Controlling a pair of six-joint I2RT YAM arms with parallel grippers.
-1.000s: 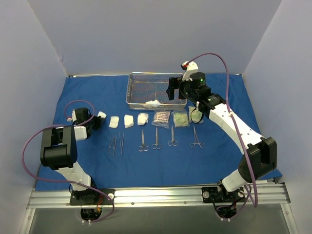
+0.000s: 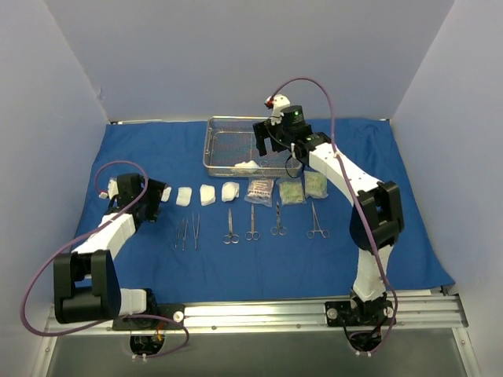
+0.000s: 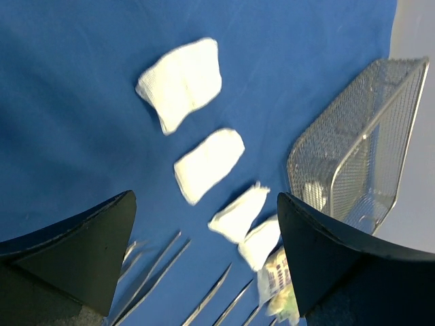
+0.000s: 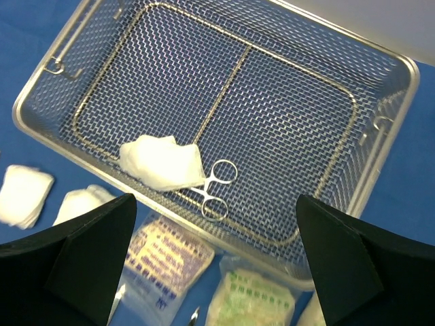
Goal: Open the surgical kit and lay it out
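My left gripper hangs open above the leftmost gauze pad. My right gripper is open over the wire tray; inside lie a crumpled white gauze and scissors. On the blue cloth a row holds several gauze pads, a bag of small items and green packs. Below it lie tweezers, scissors and a clamp.
The front of the blue cloth is clear, as is its right part. Pale walls enclose the sides and back, and a metal rail runs along the front.
The right arm has swung left over the tray. The left arm has lifted and drawn back slightly from the leftmost pad, which stays on the cloth.
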